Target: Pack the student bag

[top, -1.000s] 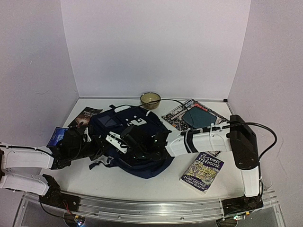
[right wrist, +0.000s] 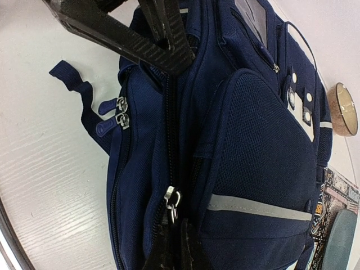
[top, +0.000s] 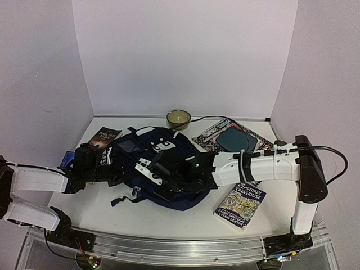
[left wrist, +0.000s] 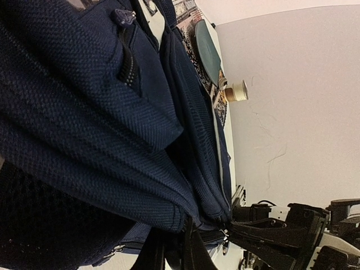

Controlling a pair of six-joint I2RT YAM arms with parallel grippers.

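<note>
The navy backpack (top: 152, 138) lies in the middle of the table under both arms. My left gripper is shut on a fold of the bag's fabric, near the zipper's upper end in the right wrist view. There, a silver zipper pull (right wrist: 172, 198) sits on a black zipper track (right wrist: 171, 132) that runs up toward the left fingers (right wrist: 169, 56). At the pull's lower end, my right gripper is shut on it. The bag's inside is hidden.
A purple book (top: 241, 205) lies front right; a dark book (top: 105, 136) and a blue book (top: 67, 159) lie at left. Behind stand a bowl (top: 179, 118) and, at right, a patterned mat (top: 208, 135) with a teal item (top: 236, 139). The front strip of table is otherwise bare.
The right arm has shifted to the right in the top view, its gripper still at the bag. The bag and its loose strap have shifted slightly right, and the left gripper slightly too.
</note>
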